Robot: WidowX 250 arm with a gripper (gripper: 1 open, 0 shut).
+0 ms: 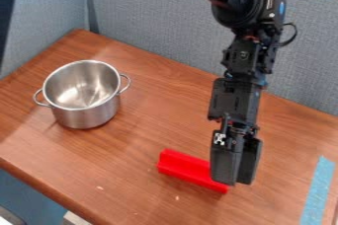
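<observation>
A long red block (189, 170) lies on the wooden table near the front middle. My black gripper (235, 170) points down just over and behind its right end, partly covering it from view; whether the fingers are open or shut is unclear. A steel pot (82, 95) with two side handles stands upright on the left of the table.
Grey padded walls (158, 41) border the table at the back and left. A light blue strip (317, 191) lies at the right edge. The middle of the table between pot and arm is clear.
</observation>
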